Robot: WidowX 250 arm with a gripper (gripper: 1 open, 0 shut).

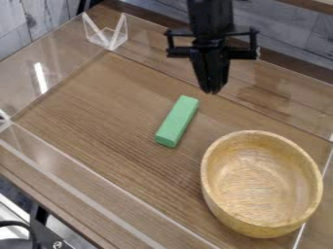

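A green rectangular block (177, 122) lies flat on the wooden table near its middle. A pale wooden bowl (260, 214) sits to its right and nearer the camera. The black robot gripper (208, 76) hangs from the top of the view, above and behind the block and apart from it. It looks shut, with nothing visible between its fingers.
A clear V-shaped plastic piece (109, 29) stands at the back left, and another clear piece (6, 122) is at the left edge. The table (92, 146) is clear to the left of the block. A cable lies at the lower left corner.
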